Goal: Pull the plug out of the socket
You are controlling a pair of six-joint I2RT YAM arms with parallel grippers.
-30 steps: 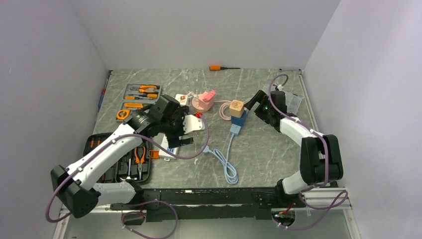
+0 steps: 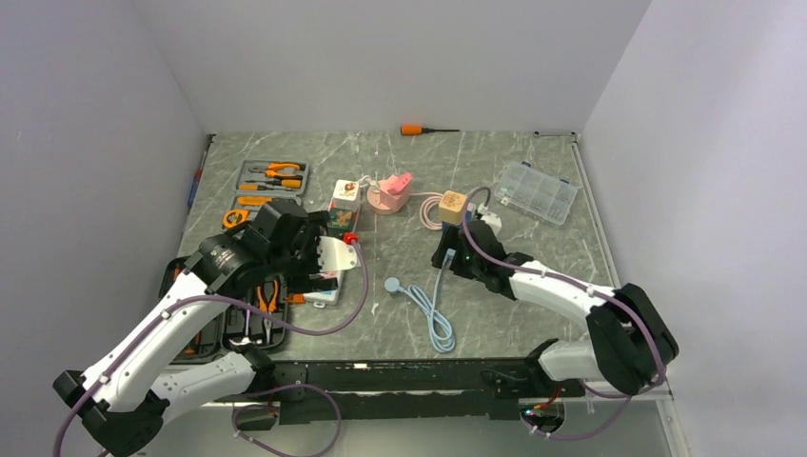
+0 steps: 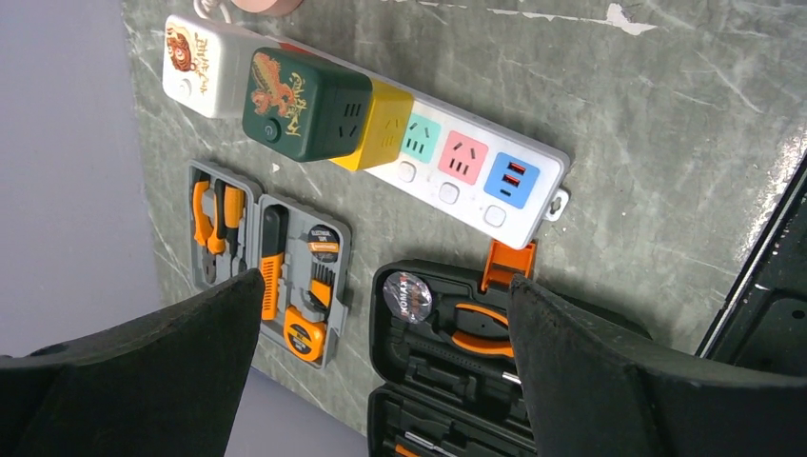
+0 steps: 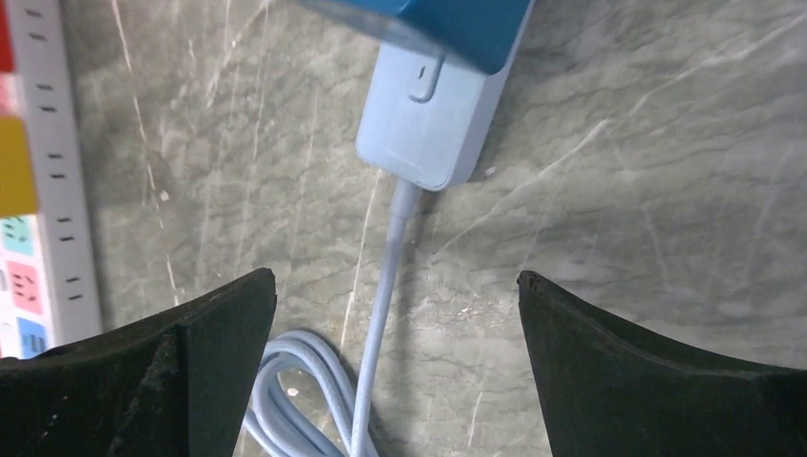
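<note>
In the left wrist view a white power strip (image 3: 495, 181) carries a dark green cube plug (image 3: 305, 105), a yellow one (image 3: 388, 124) and a white one (image 3: 205, 62). My left gripper hangs above the strip and toolbox, open and empty. A light-blue corded socket (image 4: 414, 129) lies beyond my right gripper, which is open with only its cord passing between the fingers in that view. On this socket sits a dark blue cube plug (image 4: 466, 24), cut off by the frame's top. A wooden-topped cube (image 2: 452, 206) stands beside the right hand, which partly hides the socket.
An open black toolbox (image 3: 428, 352) and a grey tool case (image 3: 276, 333) lie near the left arm. A pink device (image 2: 393, 192) stands between the sockets. Farther right is a clear organizer box (image 2: 538, 192). Coiled blue cord (image 2: 440, 333) lies in front on otherwise clear table.
My right gripper has moved left and toward the front, from beside the wooden-topped cube to the light-blue socket. The left gripper has shifted left and slightly forward over the white strip.
</note>
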